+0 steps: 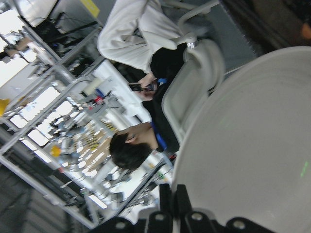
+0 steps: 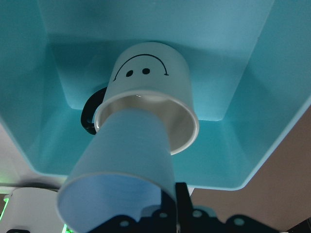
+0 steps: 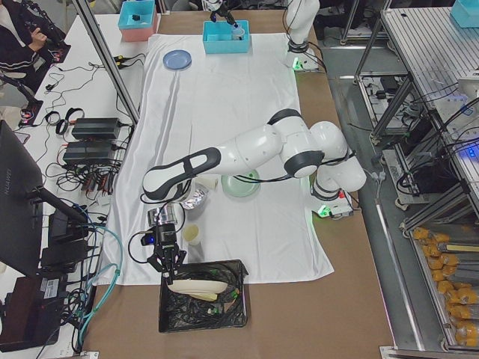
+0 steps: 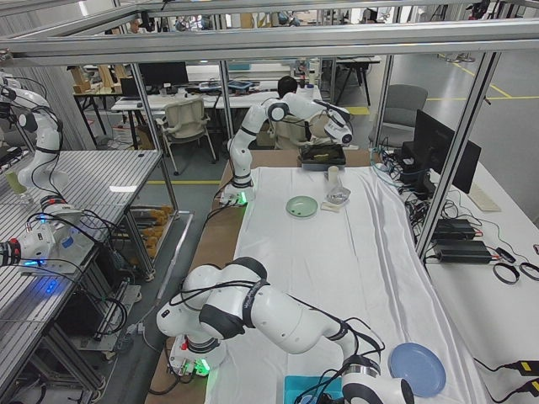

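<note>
My left gripper [image 3: 168,265] is over a black bin [image 3: 202,318], shut on the rim of a pale plate [image 3: 196,286], which hangs tilted there; the left wrist view [image 1: 243,141] shows it filling the right side. My right gripper is shut on a pale blue cup [image 2: 121,145] at the blue tray [image 2: 257,63]; its lower end meets a white smiley mug [image 2: 150,73] with a black handle standing upright in that tray.
A green plate [image 4: 301,206], a foil bowl [image 4: 337,195] and an upright pale cup [image 3: 191,234] stand on the white cloth. A blue plate [image 3: 177,60] lies at the far end. The middle of the cloth is clear.
</note>
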